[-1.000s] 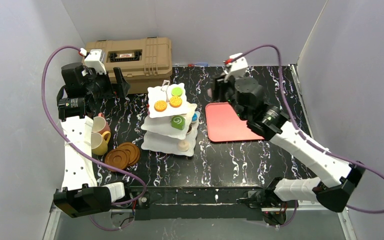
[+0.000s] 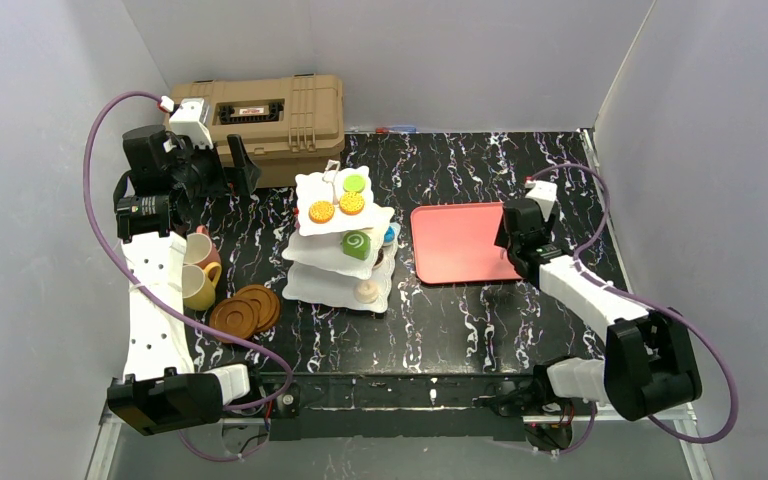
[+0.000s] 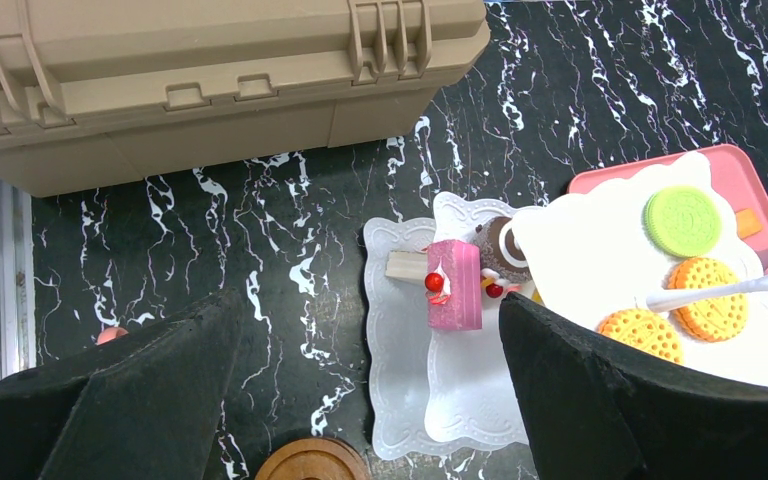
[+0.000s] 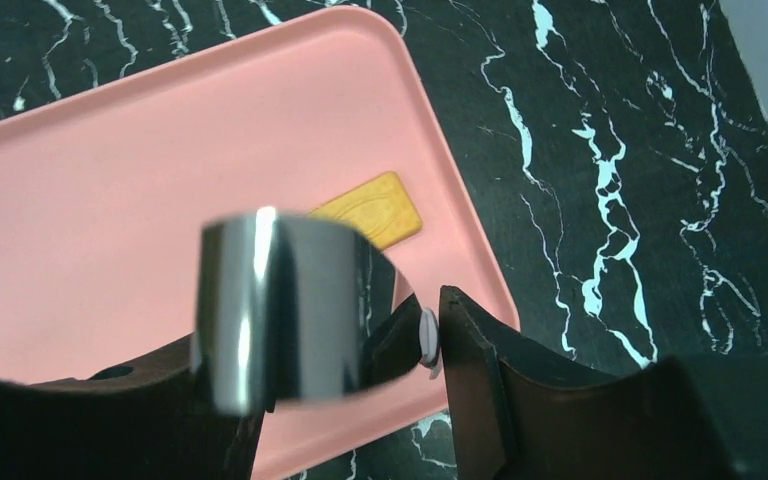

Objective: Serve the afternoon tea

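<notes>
A pink tray (image 2: 447, 240) lies right of the white tiered stand (image 2: 310, 200), which holds biscuits and cakes. My right gripper (image 2: 508, 240) is low over the tray; in the right wrist view, a shiny metal piece (image 4: 305, 310), perhaps tongs or a server, sits at its fingers and partly hides a yellow biscuit (image 4: 370, 205) on the tray. How far the fingers are closed on it I cannot tell. My left gripper (image 2: 239, 167) stands open above the left side, with nothing between its fingers, near the stand.
A tan case (image 2: 300, 110) fills the back left. Mugs (image 2: 198, 285) and wooden coasters (image 2: 235, 318) lie at the left. The marble table is clear in front of the tray and behind it.
My right arm has swung right and down from above the back of the tray onto its right part. The left arm has not moved.
</notes>
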